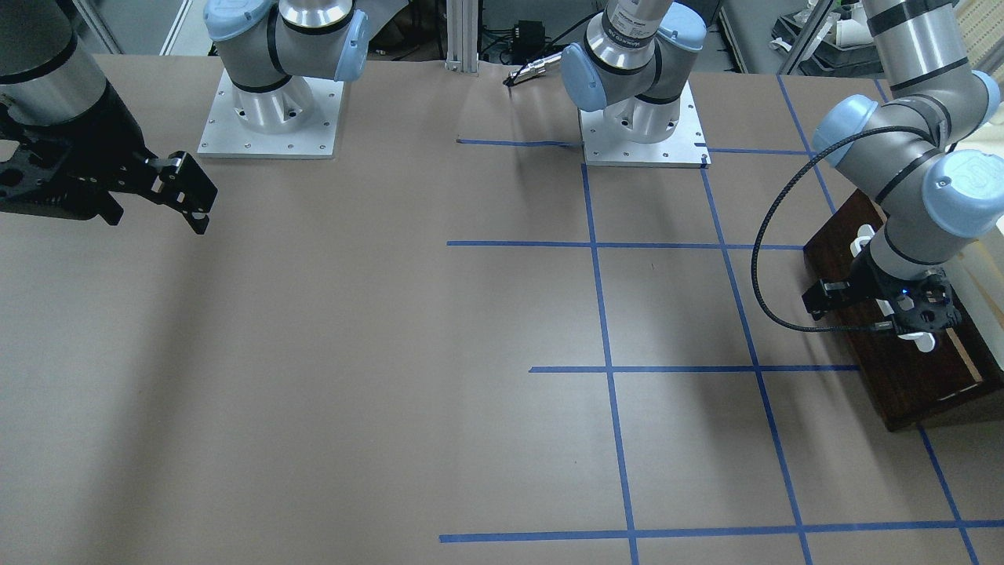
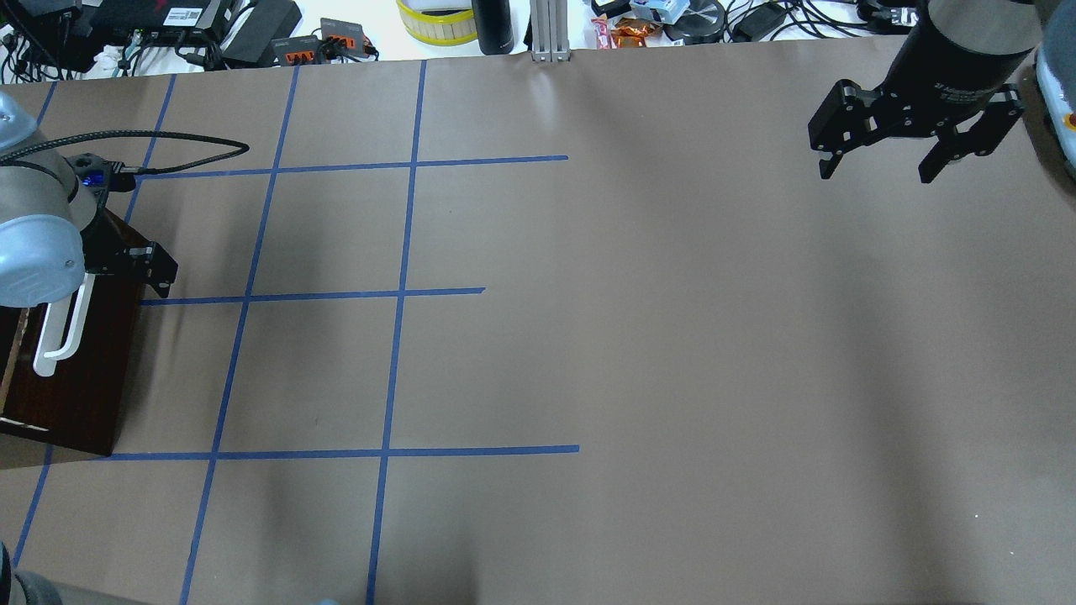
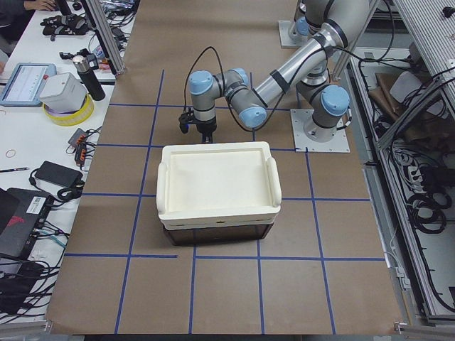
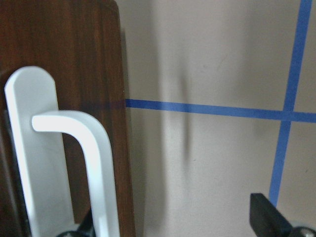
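A dark wooden box point(image 1: 885, 386) with a white lid or top point(image 3: 217, 185) stands at the right of the front view. On its side is a white handle point(image 4: 98, 173), large in the left wrist view. My gripper point(image 1: 852, 301) is at that side, over the handle, seen also at the left of the top view. In the left wrist view one black finger is low at the handle and the other low at the right, over the floor, so the gripper looks open. Whether the handle lies between the fingers is partly hidden.
Other arms stand around the floor, one with a black gripper point(image 2: 913, 131) at the top right of the top view. The taped-grid floor point(image 1: 489, 329) between them is clear. A cable loops out from my wrist.
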